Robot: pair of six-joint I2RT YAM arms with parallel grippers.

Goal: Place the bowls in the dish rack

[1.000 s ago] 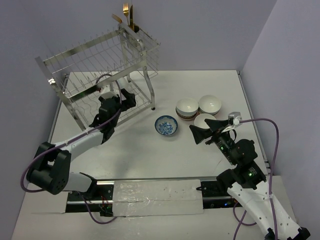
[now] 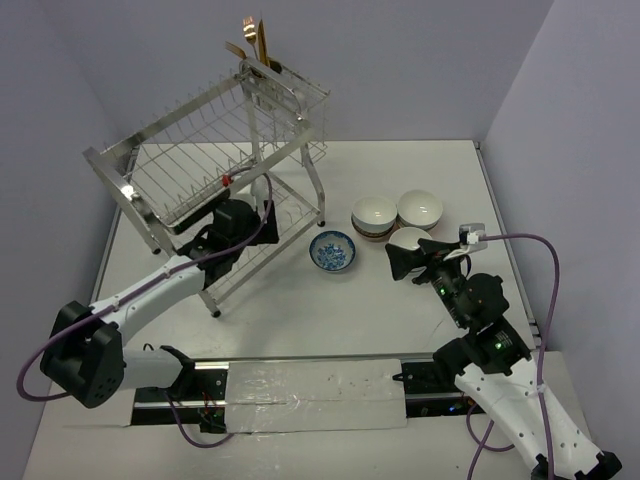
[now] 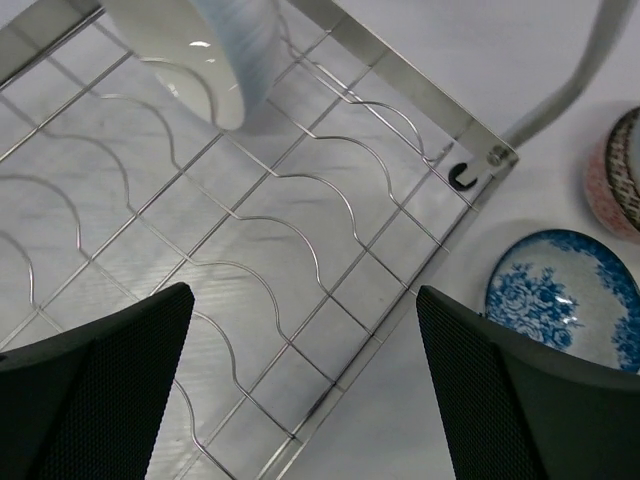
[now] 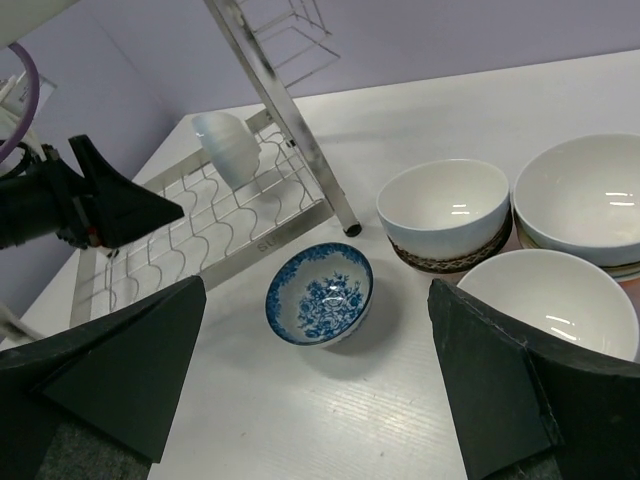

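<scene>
A pale bowl [image 4: 228,145] leans on its side at the back of the lower tier of the dish rack [image 4: 265,238]. My left gripper is open and empty above that tier, apart from the bowl. A blue-and-white patterned bowl [image 2: 332,251] rests upright on the table, right of the rack. Beyond it sit a white bowl [image 4: 445,195] stacked on a patterned one, another white bowl [image 4: 585,190] on a stack, and a nearer white bowl [image 4: 555,300]. My right gripper stands open with nothing held, close to that nearer bowl.
The upper tier [image 2: 195,165] of the rack overhangs my left gripper. Golden cutlery [image 2: 257,40] stands in a holder at the rack's back corner. Bare table [image 2: 290,315] lies in front of the patterned bowl. Walls close in at both sides.
The rack has shifted a little right and toward the front. My left gripper moved slightly right. The right arm is nearly still, and the table bowls stay put.
</scene>
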